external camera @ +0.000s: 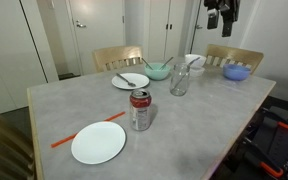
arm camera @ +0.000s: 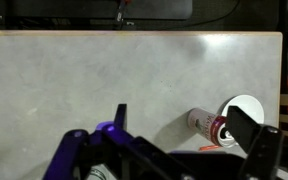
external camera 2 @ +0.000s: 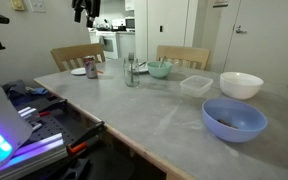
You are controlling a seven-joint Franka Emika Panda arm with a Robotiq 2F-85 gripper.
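Note:
My gripper [external camera: 220,22] hangs high above the right side of the table, well clear of everything on it. In the wrist view its fingers [arm camera: 121,116] stand wide apart with tabletop and a can visible between them. A red and silver can [external camera: 140,110] stands upright near the middle of the table. Beside it lies an empty white plate [external camera: 98,143], with a thin orange-red stick [external camera: 74,135] just behind. A clear glass jar [external camera: 179,82] stands farther back. The green bowl [external camera 2: 160,70] has utensils leaning in it.
A second white plate [external camera: 131,81] carries a utensil. Toward the table's other end are a clear container [external camera 2: 196,87], a white bowl [external camera 2: 241,86] and a blue bowl [external camera 2: 234,121] with something small inside. The tabletop [external camera 2: 154,108] is bare along its near side. Chairs stand around it.

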